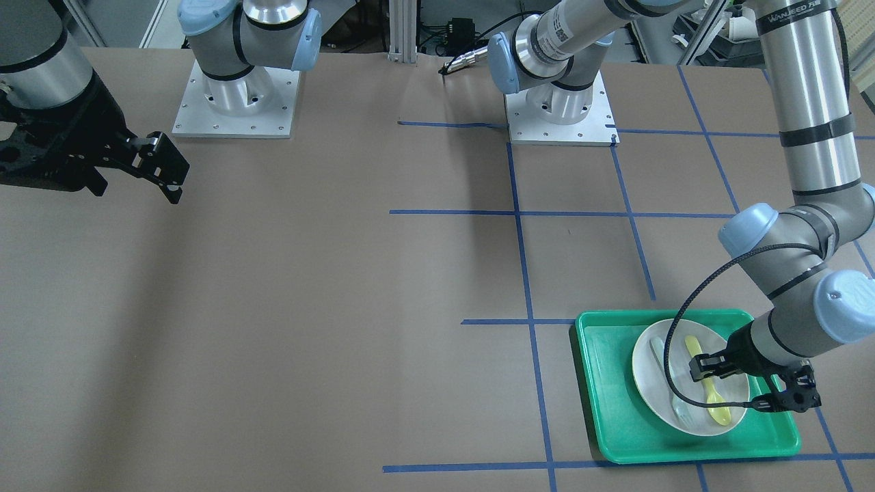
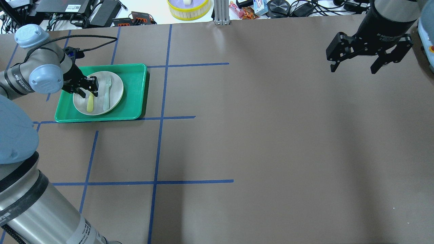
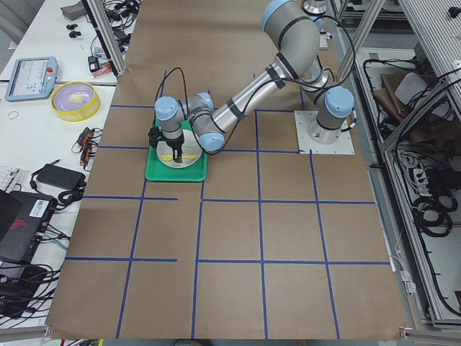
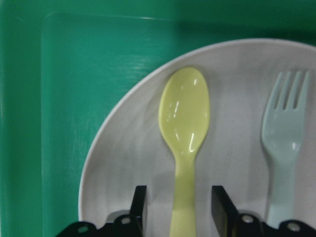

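A green tray [image 1: 603,385] holds a white plate [image 1: 656,385] with a yellow spoon [image 4: 183,118] and a pale blue-green fork [image 4: 284,138] lying side by side on it. My gripper is open low over the plate, its two black fingers either side of the yellow spoon's handle, with bare plate between each finger and the handle. The fork lies beyond the right finger in the left wrist view. In the camera front view my gripper and cable hide part of the spoon.
The tiled table [image 1: 328,311] is clear left of the tray. Another arm's gripper [image 2: 368,53] hangs at the opposite side, and the two arms' bases [image 1: 234,123] stand at the back. A bench with electronics and cables lies beyond the table edge.
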